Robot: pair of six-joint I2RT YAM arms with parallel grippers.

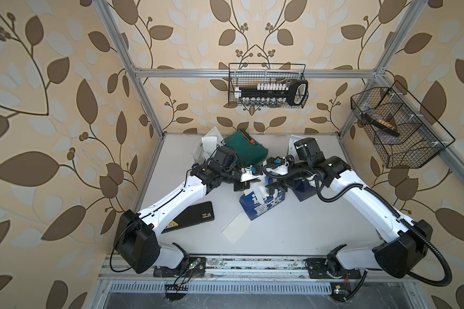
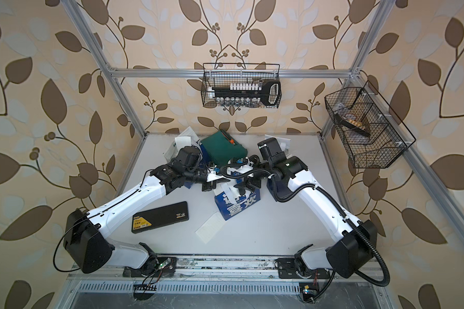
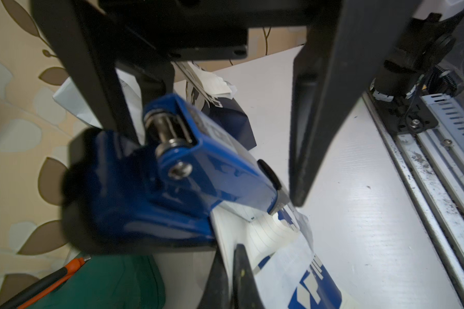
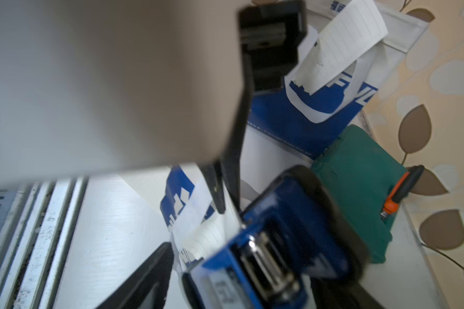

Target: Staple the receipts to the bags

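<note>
A blue and white bag (image 1: 260,206) lies mid-table with white paper at its top. In the left wrist view my left gripper's tips (image 3: 232,273) are shut on the white paper (image 3: 257,231) and bag edge. A blue stapler (image 3: 216,164) sits across that edge. My right gripper is round the stapler, its fingers apart to either side; contact is unclear.
A green pouch (image 4: 353,185) with an orange-handled tool and other bags (image 4: 319,134) stand at the back. A black flat case (image 2: 159,216) lies front left. The front right is clear.
</note>
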